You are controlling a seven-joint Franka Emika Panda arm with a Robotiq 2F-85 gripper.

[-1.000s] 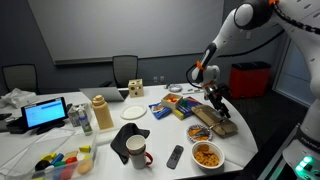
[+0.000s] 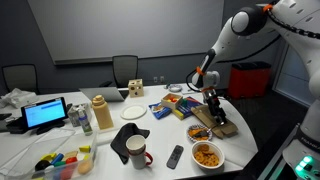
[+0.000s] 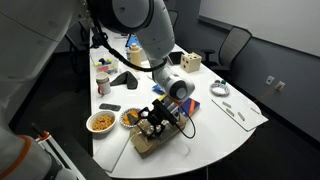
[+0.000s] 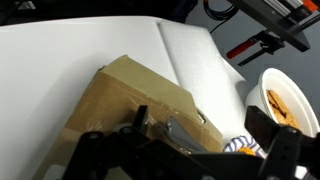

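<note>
My gripper is open, low over a brown piece of cardboard (image 4: 122,92) on the white table. Between the fingers, in the wrist view, shows a small dark grey object (image 4: 180,132); its lower part is hidden, and I cannot tell whether it touches either finger. Exterior view 1 has the gripper (image 2: 215,112) at the cardboard (image 2: 228,130) on the table's right side. From the other side, the cardboard (image 3: 146,147) lies partly beneath the arm.
A white bowl of orange-brown pieces (image 2: 207,157) stands near the front, beside a plate with orange items (image 2: 198,132). A mug (image 2: 137,152), black cloth (image 2: 128,138) and dark remote-like object (image 2: 175,157) lie leftward. Open boxes (image 2: 172,100) sit behind.
The arm has shifted slightly near the cardboard, its upper part now a little more upright. The cardboard and surrounding objects look unmoved.
</note>
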